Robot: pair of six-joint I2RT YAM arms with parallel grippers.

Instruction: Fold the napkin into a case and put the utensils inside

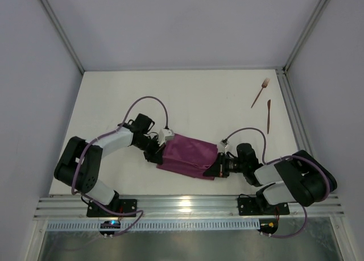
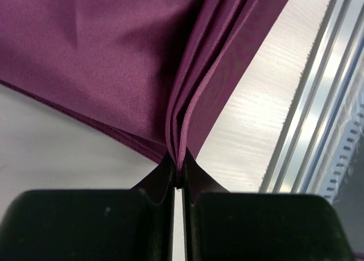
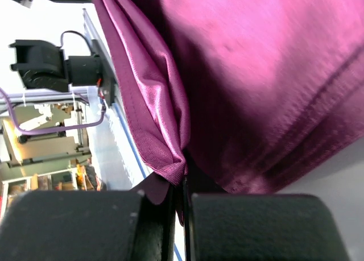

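Observation:
A purple napkin (image 1: 190,153) lies folded near the front of the white table, its front edge gathered into a fold. At its left end my left gripper is shut on that fold, with cloth layers pinched between the fingertips. My right gripper is shut on the fold's other end, at the napkin's right side. Between them the fold (image 2: 199,73) runs along the front, with a strip of cloth showing on its near side. The fork (image 1: 261,92) and the knife (image 1: 269,116) rest at the far right, apart from the napkin.
Bare white table (image 1: 170,96) stretches behind the napkin and to its left. A metal rail (image 1: 182,203) borders the front edge. Both arms reach in low from the sides, and grey walls enclose the table.

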